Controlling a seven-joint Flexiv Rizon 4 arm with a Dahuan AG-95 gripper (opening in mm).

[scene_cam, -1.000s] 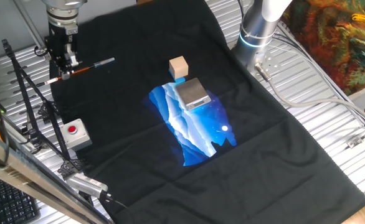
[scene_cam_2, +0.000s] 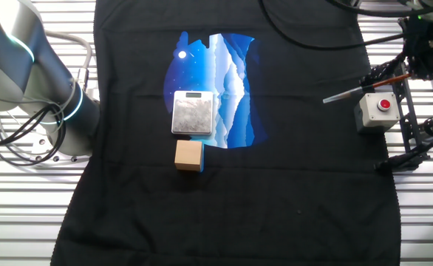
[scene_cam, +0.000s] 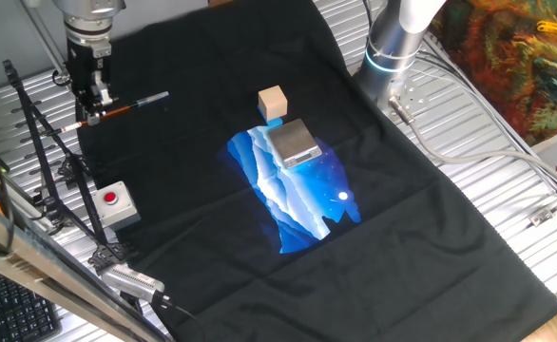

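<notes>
A slender brush-like stick (scene_cam: pixel 147 100), orange-brown along its shaft with a grey end, is held almost level at the upper left in exterior view 1. My gripper (scene_cam: pixel 95 115) is shut on its shaft, beside the black rack (scene_cam: pixel 48 142). From exterior view 2, the stick's grey end (scene_cam_2: pixel 342 96) points left over the cloth, near the red-button box. The fingertips are small and partly hidden there. A small silver scale (scene_cam_2: pixel 193 114) lies on the blue printed picture (scene_cam_2: pixel 235 96), with a tan block (scene_cam_2: pixel 188 155) standing beside it.
Below the stick in exterior view 1 stands the box with a red button (scene_cam: pixel 115 203). The robot's base (scene_cam: pixel 390 57) rises at the upper right. Wide stretches of the black cloth (scene_cam: pixel 393 256) are bare.
My gripper and the stick have shifted slightly to the left together, toward the rack side. The scale, block and button box have stayed in place.
</notes>
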